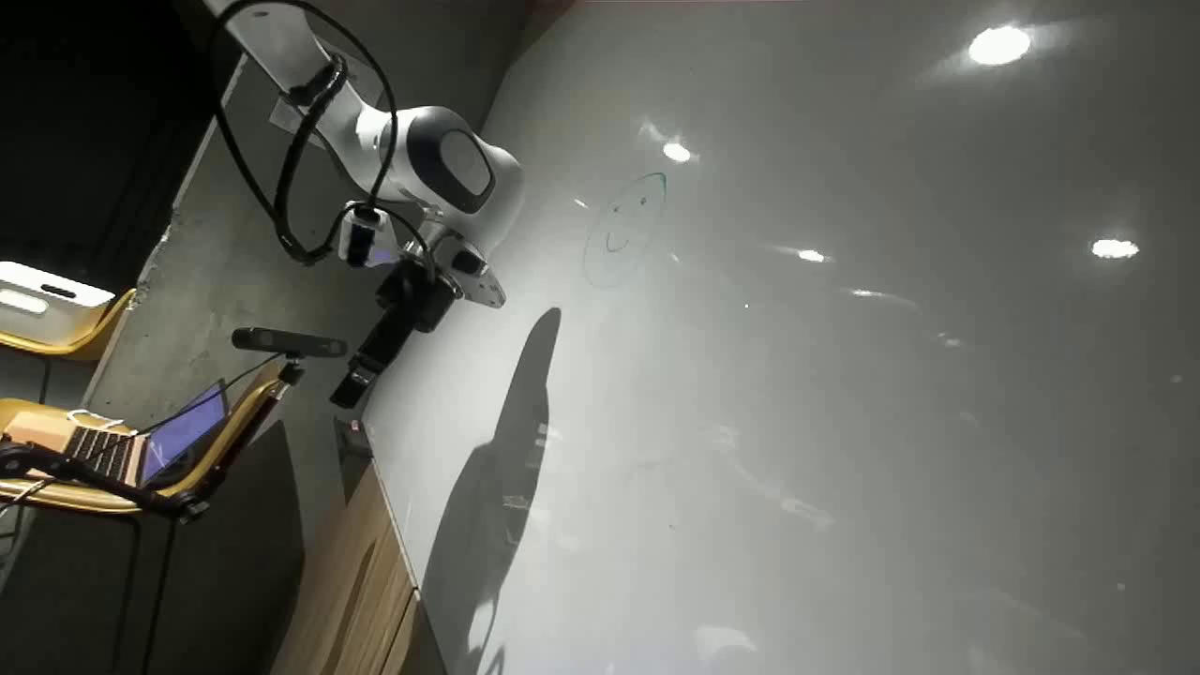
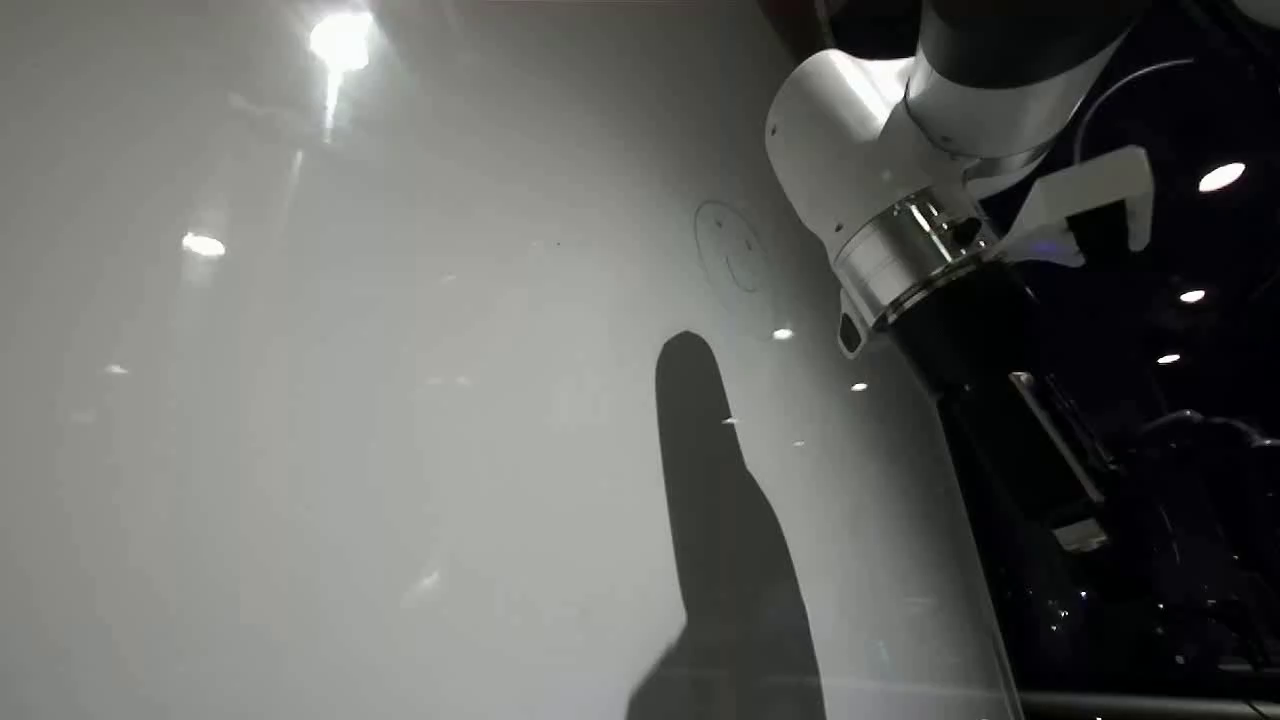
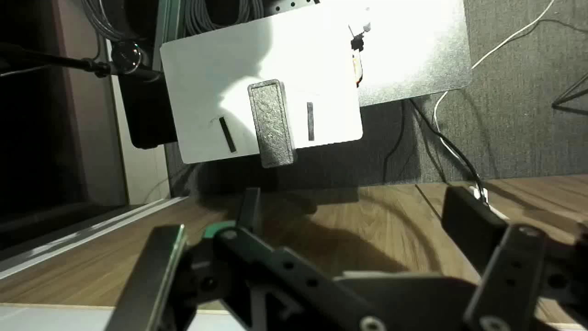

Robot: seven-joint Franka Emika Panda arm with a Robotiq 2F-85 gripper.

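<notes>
A whiteboard (image 1: 900, 450) bears a hand-drawn smiley face (image 1: 614, 234) in green, also visible in exterior view 2 as a faint smiley (image 2: 729, 246). My gripper stands open in the wrist view, its two fingers wide apart with nothing between them. In exterior view 1 the gripper (image 1: 354, 382) points down and away near the board's left edge, clear of its surface. A grey felt block like an eraser (image 3: 270, 124) lies at the near edge of a white panel (image 3: 204, 121), beyond the fingers. A small marker-like item (image 3: 357, 63) is at the panel's right side.
A wooden surface (image 3: 353, 220) lies below the fingers, partly shadowed. Something green (image 3: 217, 228) shows behind the left finger. Cables (image 3: 449, 146) run over the grey floor. In exterior view 1, a chair holds a laptop (image 1: 186, 433), near a camera on a stand (image 1: 289, 342).
</notes>
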